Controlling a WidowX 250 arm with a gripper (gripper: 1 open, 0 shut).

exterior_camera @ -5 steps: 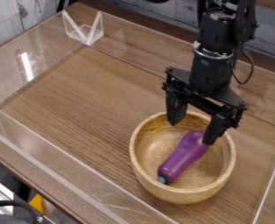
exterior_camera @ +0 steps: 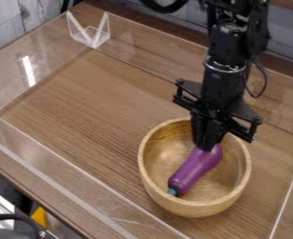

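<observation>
My black gripper (exterior_camera: pixel 209 142) reaches down from the top right into a tan round bowl (exterior_camera: pixel 153 159) at the lower middle. An elongated purple object (exterior_camera: pixel 193 174) with a teal tip lies diagonally in the bowl. The gripper's tips are at the upper end of the purple object; I cannot make out whether they touch it or whether anything is between them.
The wooden table (exterior_camera: pixel 68 112) is clear to the left and behind the bowl. A clear wire-like basket or holder (exterior_camera: pixel 90 30) stands at the back left. Dark items and something yellow lie off the table's lower-left edge.
The gripper has moved lower and toward the middle of the bowl, down to the purple object's upper end. The bowl looks unmoved.
</observation>
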